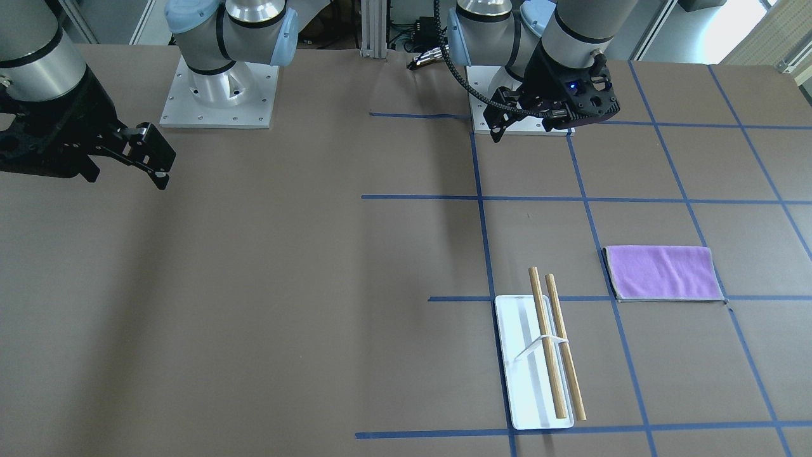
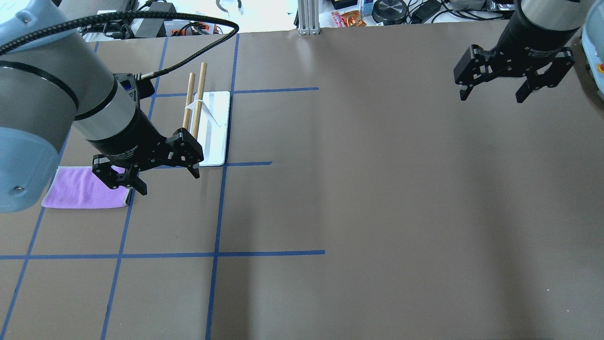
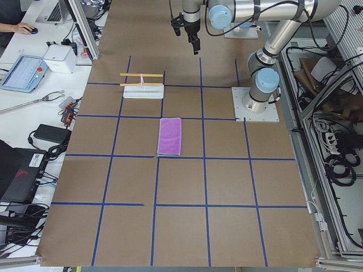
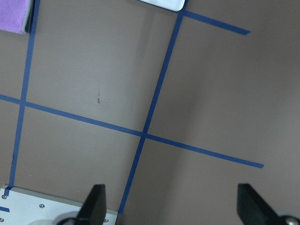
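Observation:
A purple cloth (image 1: pixel 662 271) lies flat on the taped grid, also visible in the left view (image 3: pixel 169 136). Near it rests a white rectangular tray (image 1: pixel 521 381) with two wooden sticks (image 1: pixel 575 381) across a white holder (image 2: pixel 208 113). My gripper, black, hangs in the air above the grid near its base, short of both cloth and tray; in the wrist view its fingers stand wide apart with nothing between them, and only the cloth's corner and the tray's edge show at the top.
A second black gripper (image 2: pixel 492 85) hangs at the other side of the table. The middle of the table (image 2: pixel 385 198) is bare. A cable loops over my arm, and equipment crowds the benches beyond the table's edges.

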